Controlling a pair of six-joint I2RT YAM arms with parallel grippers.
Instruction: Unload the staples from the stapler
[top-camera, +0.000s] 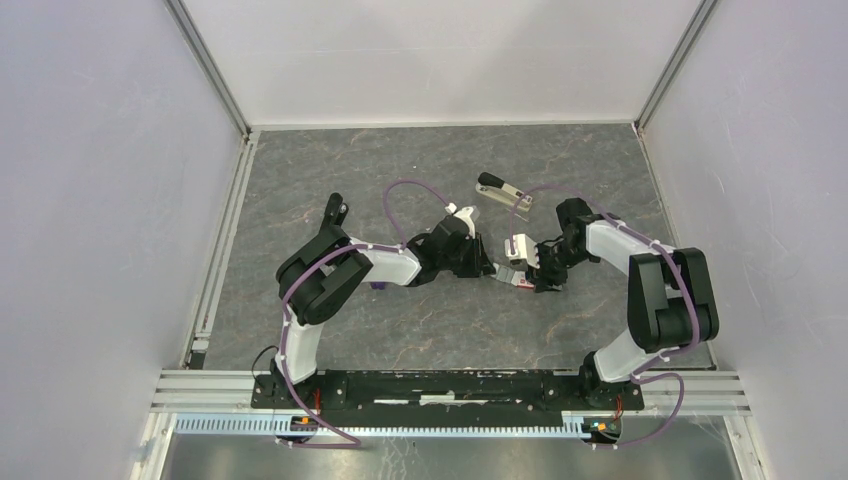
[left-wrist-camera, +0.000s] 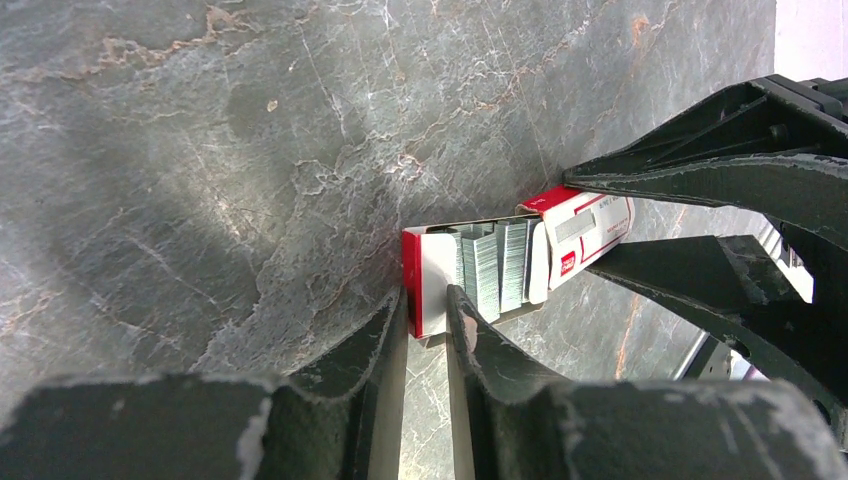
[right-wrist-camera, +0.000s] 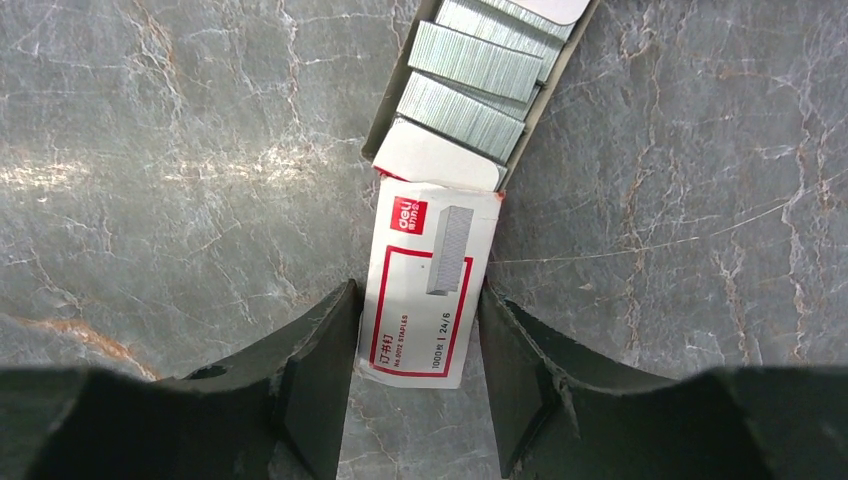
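Note:
A red-and-white staple box lies on the grey marbled table between the two arms. Its inner tray (right-wrist-camera: 540, 110) is partly out of the sleeve (right-wrist-camera: 425, 285), and several rows of silver staples (left-wrist-camera: 490, 265) show in it. In the left wrist view my left gripper is shut on the tray's red-and-white end, one finger on each side. My right gripper is shut on the sleeve, its fingers against both long sides. Behind the box in the top view is the stapler (top-camera: 505, 191), pale-bodied with a black end, away from both grippers.
A black object (top-camera: 335, 208) lies at the far left, partly behind the left arm. Something purple (top-camera: 378, 285) shows below that arm. Open table extends in front of the box and across the back left.

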